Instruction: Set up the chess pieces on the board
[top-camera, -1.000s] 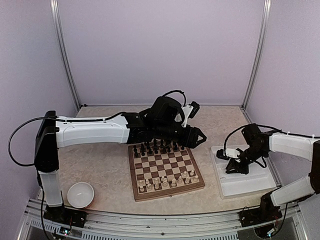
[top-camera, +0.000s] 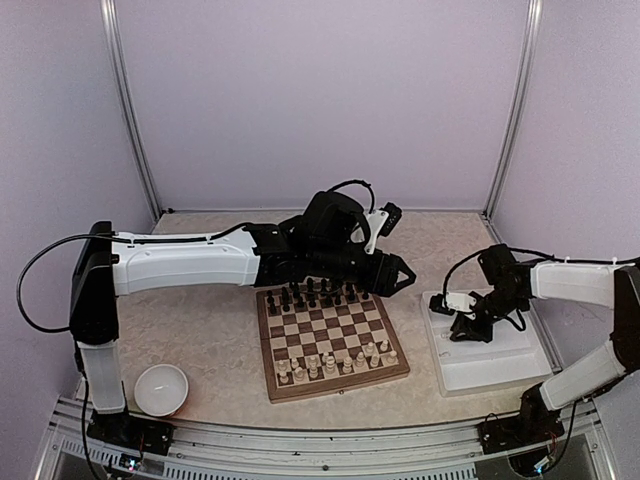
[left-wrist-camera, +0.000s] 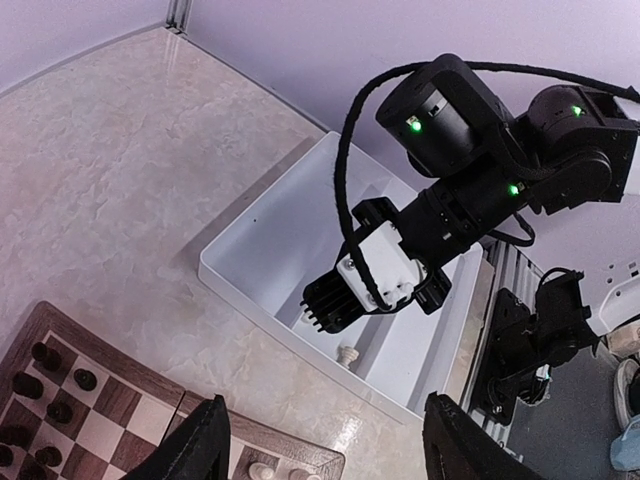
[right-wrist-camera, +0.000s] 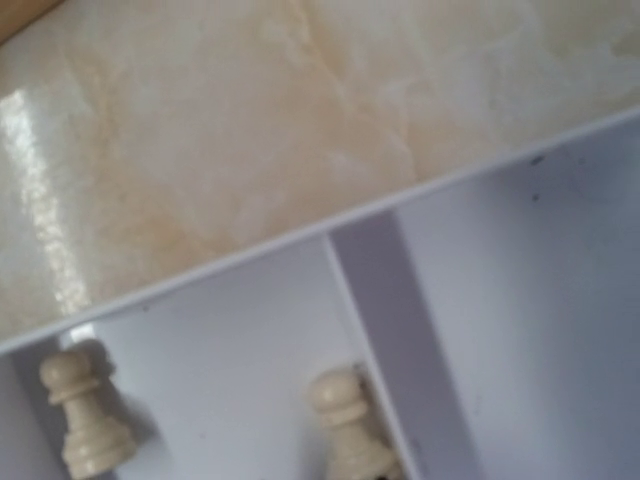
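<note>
The chess board (top-camera: 325, 330) carries black pieces (top-camera: 305, 293) along its far side and white pieces (top-camera: 330, 365) along its near side. Above the far side hangs my left gripper (top-camera: 400, 276); its fingers (left-wrist-camera: 205, 440) stand apart, empty, so it is open. My right gripper (top-camera: 458, 332) is low inside the white tray (top-camera: 490, 375), shut. A white pawn (right-wrist-camera: 345, 425) by a divider sits at its tip, with only a black speck of finger showing at the pawn's base; the grip itself is mostly hidden. Another white pawn (right-wrist-camera: 85, 415) stands apart, in the same compartment.
A white bowl (top-camera: 161, 390) rests at the front left. Tray walls and the divider (right-wrist-camera: 365, 340) rise close to the right gripper. Bare tabletop (left-wrist-camera: 150, 170) lies behind the board and between board and tray.
The right arm has shifted slightly left and lower within the tray. In the top view, the left arm and the pieces on the board look unmoved.
</note>
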